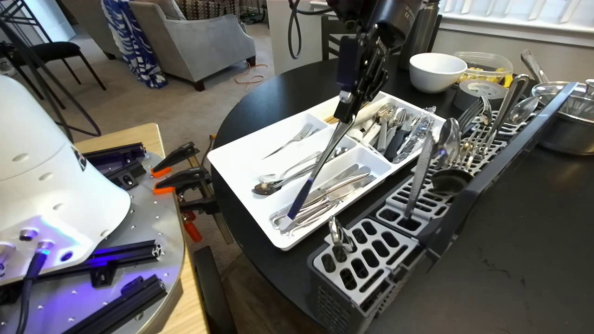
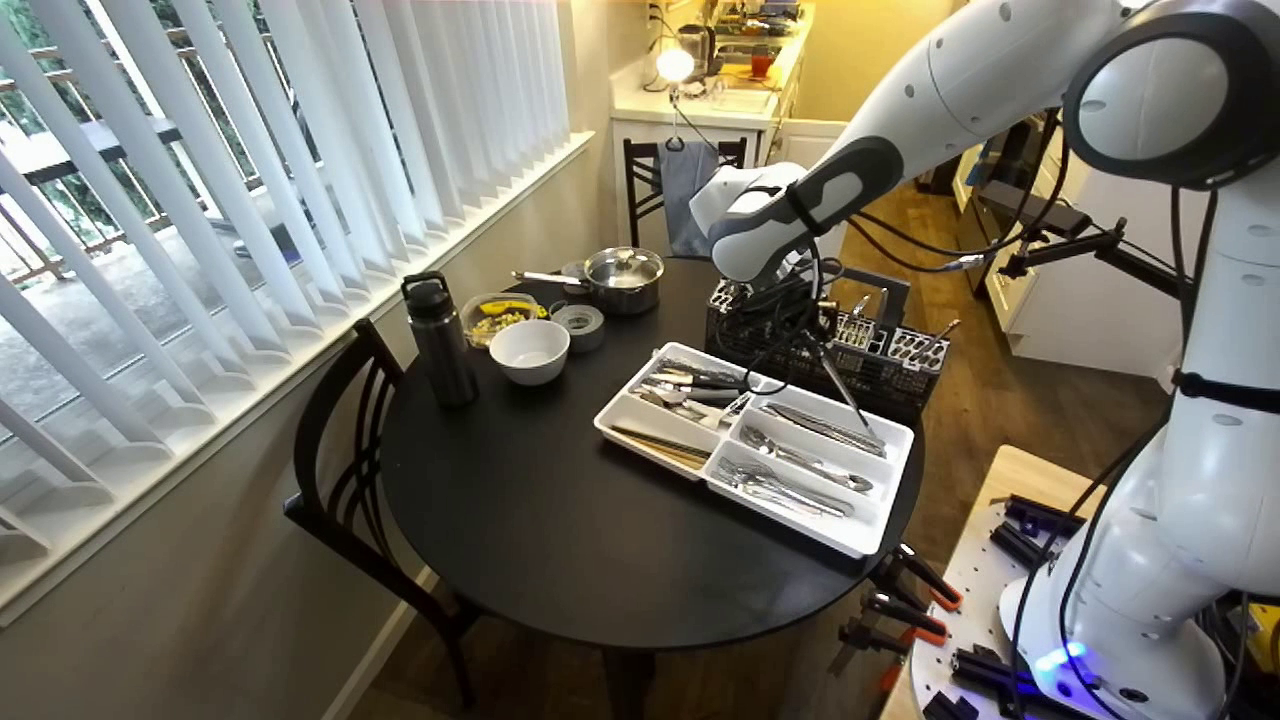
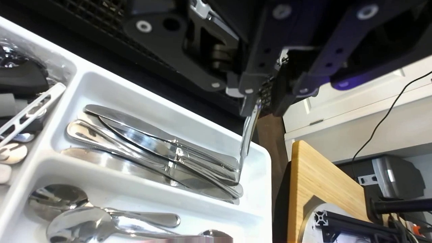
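A long metal knife (image 1: 321, 158) slants down from my gripper (image 1: 346, 110) into the knife compartment of the white cutlery tray (image 1: 241, 187). In the wrist view, the knife's (image 3: 247, 135) lower end is against the ends of several knives (image 3: 141, 147) lying there. My gripper is above that compartment's end with a visible gap between its fingers. The knife's upper part is close to the left finger (image 3: 247, 103); its top is hidden. Exterior view 2 shows the knife (image 2: 849, 394) leaning over the tray too.
Beside the tray stands a dark dishwasher basket (image 1: 356, 259) with several utensils upright in it. Spoons (image 3: 81, 222) lie in the neighbouring compartment. A white bowl (image 1: 437, 72) and a pot (image 2: 624, 282) are further off. The table (image 2: 540, 504) has a wide bare area.
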